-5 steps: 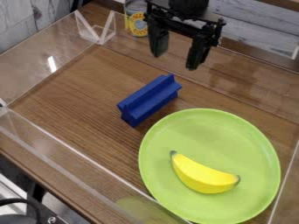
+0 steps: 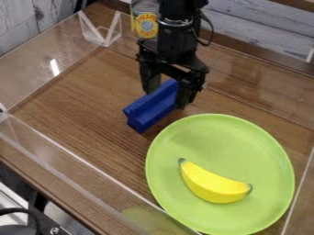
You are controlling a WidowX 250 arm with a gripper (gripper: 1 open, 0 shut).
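Note:
My gripper (image 2: 170, 83) is open, its dark fingers lowered around the upper part of a blue block (image 2: 150, 112) that lies on the wooden floor of the tray. The block's upper end is partly hidden by the fingers; whether they touch it I cannot tell. A yellow toy banana (image 2: 214, 184) lies on a green plate (image 2: 221, 138) at the lower right.
A jar with a yellow label (image 2: 145, 26) stands at the back, beside the arm. Clear walls edge the tray. The wood is bare to the left and at the upper right.
My gripper has come down and forward from the back of the tray to the blue block. The block, banana and plate look unmoved.

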